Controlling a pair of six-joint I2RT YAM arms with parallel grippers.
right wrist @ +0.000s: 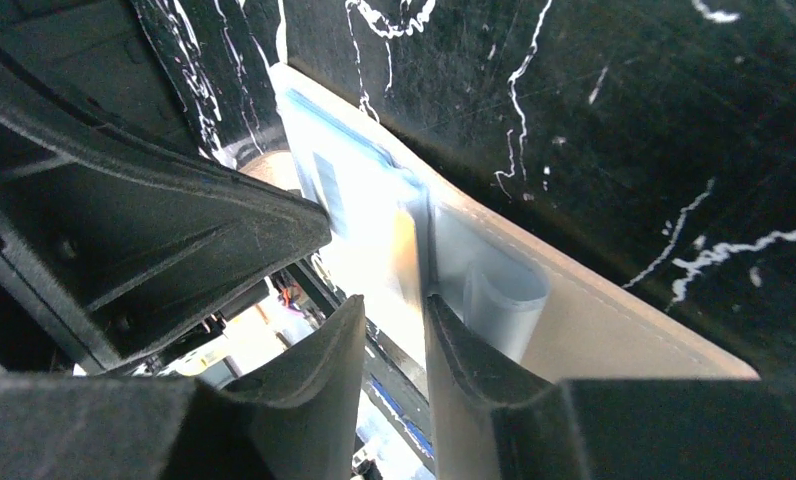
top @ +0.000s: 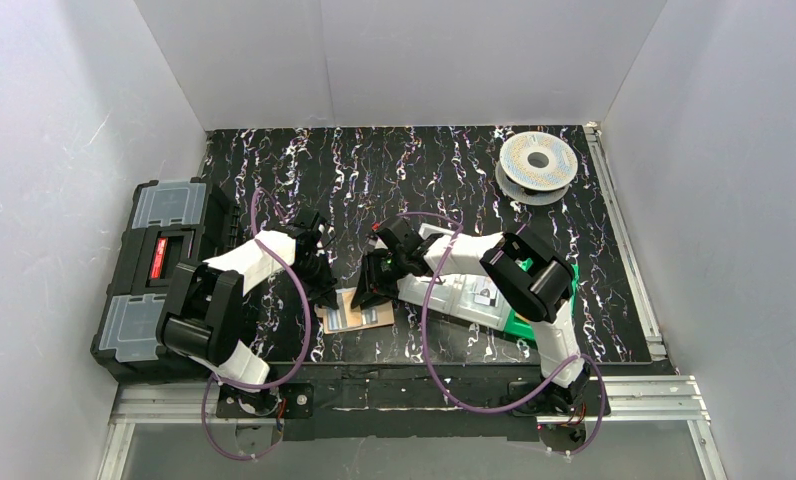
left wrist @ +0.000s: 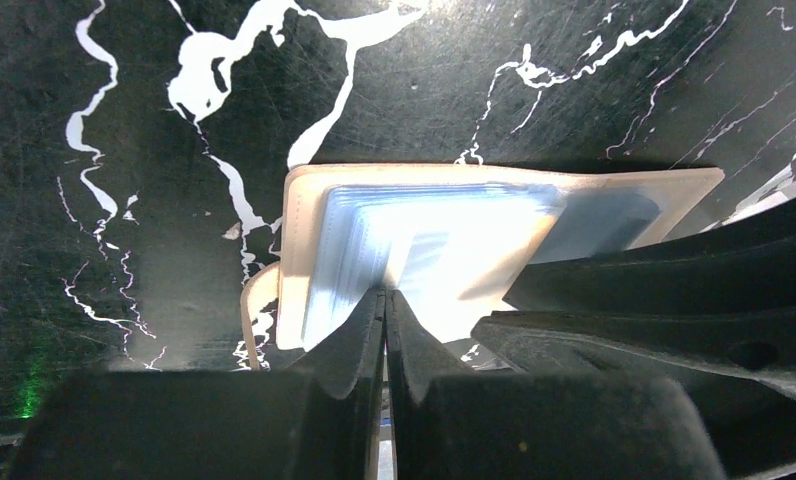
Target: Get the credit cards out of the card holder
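The card holder [left wrist: 285, 250] lies opened out near the table's front edge, tan with several clear bluish sleeves [left wrist: 359, 230]. Over its left part, my left gripper is shut, fingertips together at the lower edge of the sleeves in the left wrist view. Whether anything thin is between them does not show. My right gripper is at the raised edge of the sleeve stack [right wrist: 414, 235], a narrow gap between its fingers. The stack's edge runs into that gap; whether it is pinched is unclear. The two grippers nearly touch. No separate card shows.
A black toolbox [top: 154, 280] stands left of the left arm. Under the right arm lies a white and green tray [top: 484, 300] with compartments. A white reel [top: 537, 162] sits at the back right. The table's back middle [top: 384, 170] is clear.
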